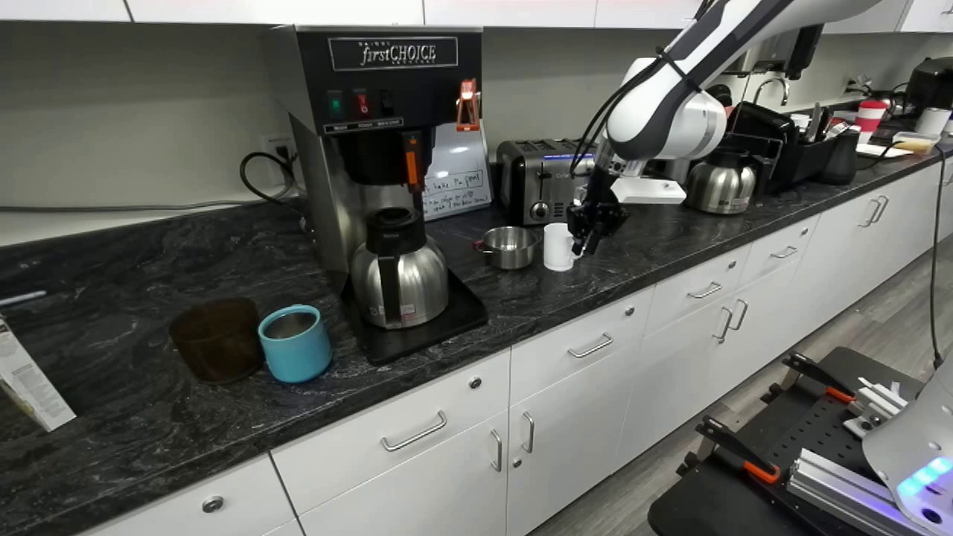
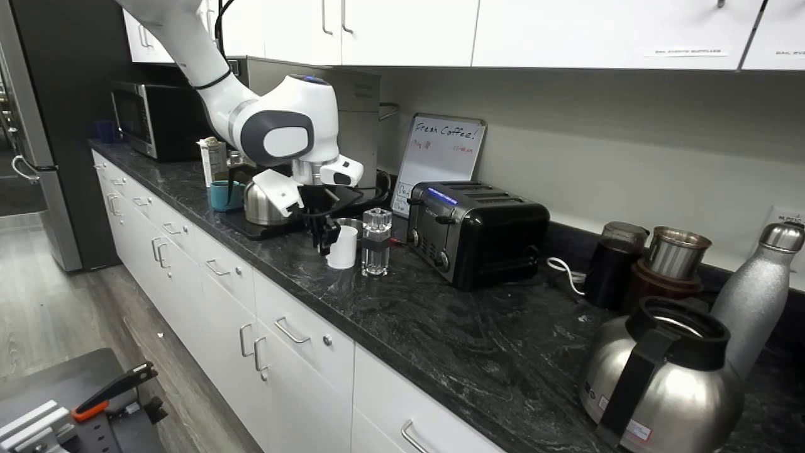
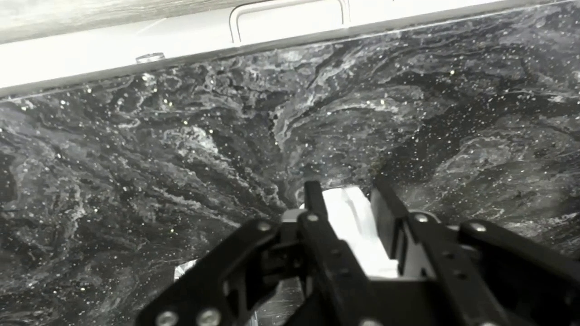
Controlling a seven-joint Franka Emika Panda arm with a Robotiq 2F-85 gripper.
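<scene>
A white mug (image 1: 558, 249) stands upright on the dark counter, its handle side towards my gripper (image 1: 586, 243). The black fingers reach down beside the mug, near its upper part. From the other side, the mug (image 2: 343, 248) is partly covered by the gripper (image 2: 324, 243). In the wrist view a white part of the mug (image 3: 356, 222), apparently the handle, lies between the two fingers of the gripper. The fingers are part open, with a narrow gap showing near the right one; no firm hold is visible. Most of the mug is hidden there.
A clear ridged tumbler (image 2: 375, 245) stands close to the mug. A steel bowl (image 1: 509, 247) and the toaster (image 1: 542, 183) are near it too. Left of these is the coffee maker with a carafe (image 1: 399, 272), then a teal mug (image 1: 295, 350). The counter's front strip is clear.
</scene>
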